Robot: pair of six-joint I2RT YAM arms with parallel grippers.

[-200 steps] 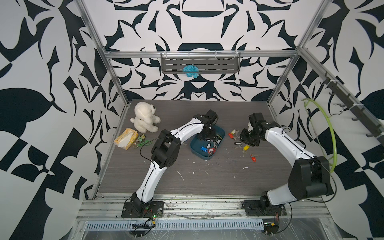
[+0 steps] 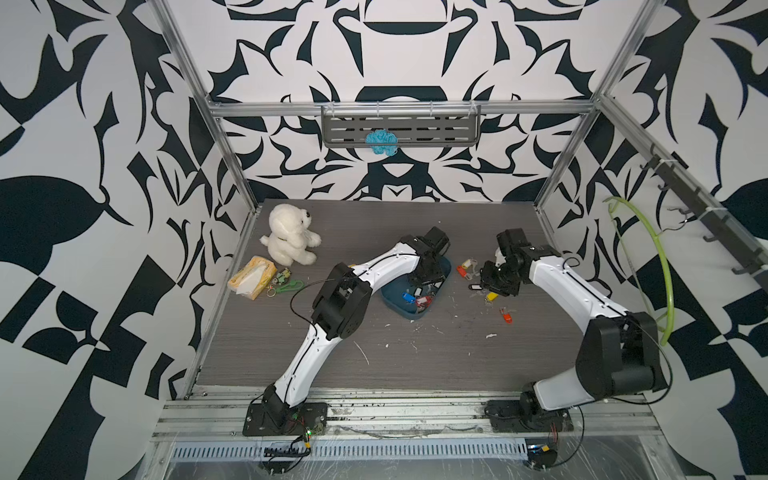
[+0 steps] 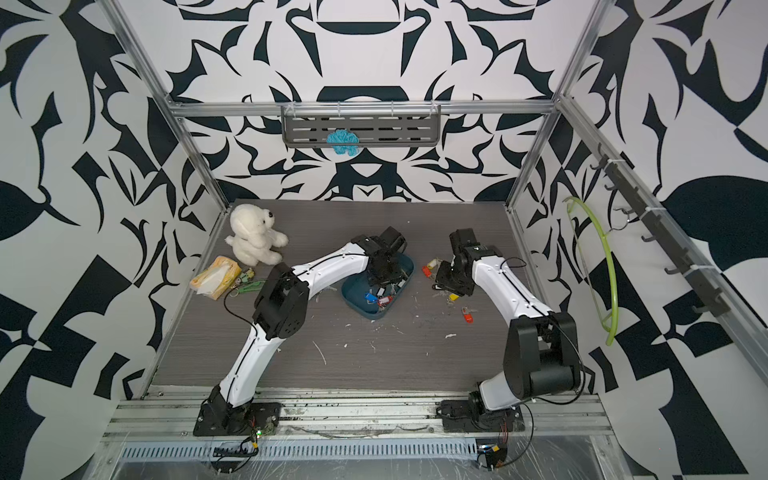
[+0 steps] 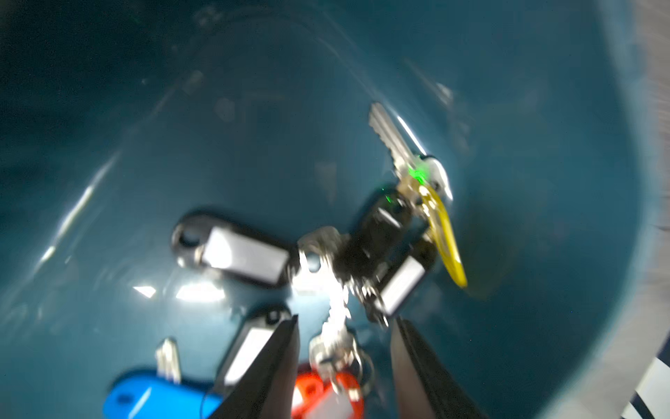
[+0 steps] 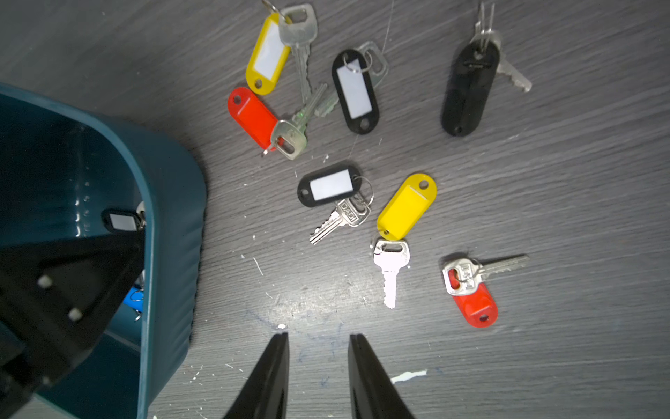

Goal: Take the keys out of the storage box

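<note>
The blue storage box (image 2: 392, 301) holds several keys with tags. In the left wrist view I see a key with a yellow tag (image 4: 446, 241), a black tag with a white label (image 4: 240, 255), a blue tag (image 4: 164, 396) and a red tag (image 4: 307, 387). My left gripper is open above them inside the box, nothing visibly gripped; the red tag shows in the gap between its fingers. Over the table to the box's right hangs my open, empty right gripper.
Several tagged keys lie on the table right of the box, among them a yellow tag (image 5: 407, 206) and a black tag (image 5: 471, 89). The box's wall (image 5: 150, 209) stands beside them. Far left are a white plush bear (image 2: 289, 234) and a yellow tissue pack (image 2: 252, 277).
My left arm has moved rightward over the box. The right arm looks almost still.
</note>
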